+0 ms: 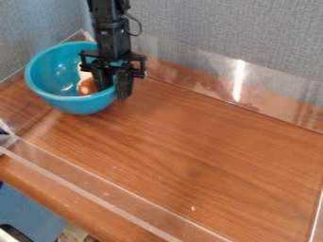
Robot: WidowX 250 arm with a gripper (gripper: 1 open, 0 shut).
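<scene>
A blue bowl (pixel 62 96) sits at the back left of the wooden table, tilted or seen at an angle. Inside it is an orange-brown object (pixel 87 86), partly hidden. My black gripper (pixel 111 83) hangs from above over the bowl's right side, its fingers reaching down beside that object. Whether anything is between the fingers I cannot make out.
Grey walls and a clear guard strip bound the table at the back. The middle and right of the table are bare. The front left edge drops to a lower area.
</scene>
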